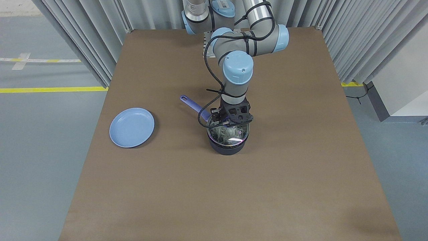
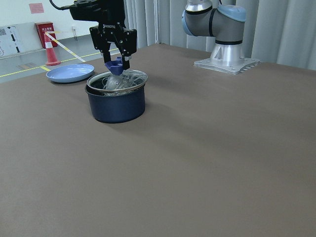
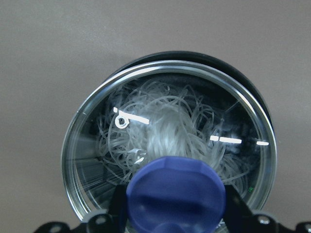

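Observation:
A dark pot (image 2: 116, 108) with pale noodle-like strands inside and a long blue handle (image 1: 192, 105) stands mid-table. Its glass lid (image 3: 262, 165) rests on the rim, slightly off the pot's outline. My gripper (image 2: 116, 59) is directly above, shut on the lid's blue knob (image 3: 175, 194), its fingers either side of it.
A light blue plate (image 1: 131, 127) lies to the left of the pot. My own arm (image 2: 227, 34) stands on a base at the back of the table. The front and right of the brown table (image 1: 301, 172) are clear.

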